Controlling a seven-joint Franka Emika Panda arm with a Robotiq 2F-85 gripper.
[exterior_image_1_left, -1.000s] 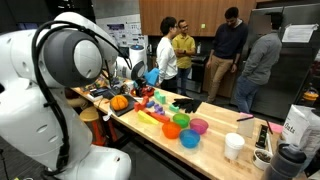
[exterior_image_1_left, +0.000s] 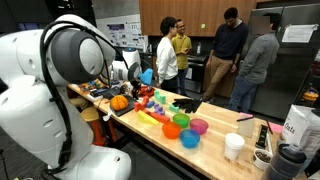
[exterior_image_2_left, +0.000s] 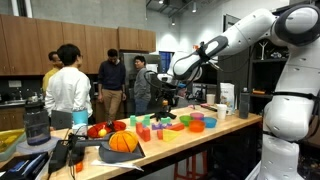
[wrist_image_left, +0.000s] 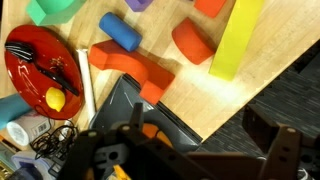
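My gripper is open over the table's edge, with nothing between its fingers. Ahead of it in the wrist view lie a red arch-shaped block (wrist_image_left: 135, 68), a smaller red block (wrist_image_left: 192, 42), a blue cylinder (wrist_image_left: 120, 31) and a long yellow block (wrist_image_left: 236, 40). A black tray (wrist_image_left: 118, 103) sits under the left finger, and an orange ball (wrist_image_left: 152, 131) is partly hidden by that finger. The same ball (exterior_image_2_left: 124, 142) shows whole in exterior view 2.
A red plate (wrist_image_left: 32, 62) holds a yellow item and a black utensil. Green (exterior_image_1_left: 172, 130), orange (exterior_image_1_left: 181, 119), pink (exterior_image_1_left: 199, 126) and blue (exterior_image_1_left: 190, 139) bowls stand mid-table, a white cup (exterior_image_1_left: 233, 146) further right. Several people stand behind the table.
The arm has shifted slightly, its hand end moving a little toward the left in exterior view 1. The objects on the table look unmoved.
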